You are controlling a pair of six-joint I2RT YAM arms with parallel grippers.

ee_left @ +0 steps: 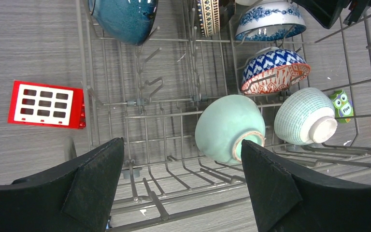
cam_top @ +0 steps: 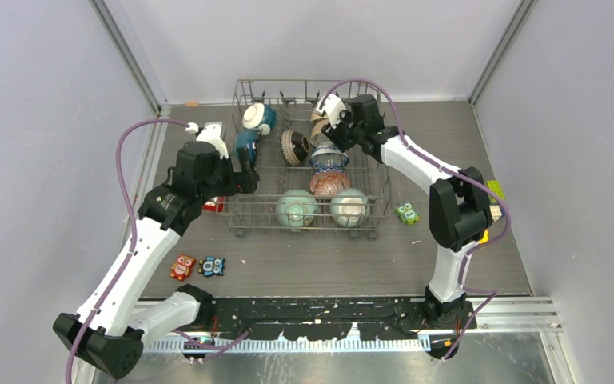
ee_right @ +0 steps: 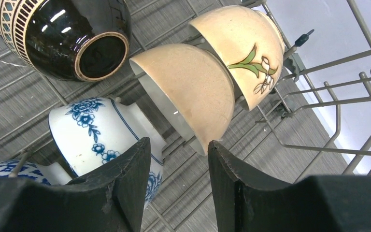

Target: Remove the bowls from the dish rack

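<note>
My right gripper is open over the rack's right row, its fingers pointing between a beige bowl and a white bowl with blue flowers; whether it touches either is unclear. Behind them leans a beige tulip bowl. A dark bowl with a patterned band tilts in the middle. My left gripper hangs open over the rack's left side, nothing between its fingers. Two teal bowls sit at the back left. Near the front are a blue-and-orange bowl, a mint bowl and a pale ribbed bowl.
Wire walls of the dish rack surround the bowls, with upright tines between them. A red-framed block lies left of the rack. Small owl toys lie on the floor, whose front strip is mostly bare.
</note>
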